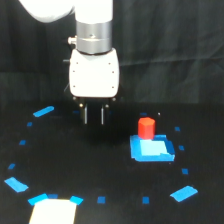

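My gripper (94, 118) hangs over the left-middle of the dark table. Its two thin dark fingers point down and stand apart; nothing shows between them. Right of the gripper, and apart from it, a red block-like object (146, 128) is at the back edge of a small blue tray (168, 156). A pale blue patch (153, 148) covers part of the tray's inside. Whether the red object rests in the tray or just behind it, I cannot tell.
A cream-coloured object (53, 212) is cut off by the bottom edge at left. Blue tape strips (16, 184) and small blue squares (101, 200) mark the table around a wide clear middle. A dark curtain (160, 60) hangs behind.
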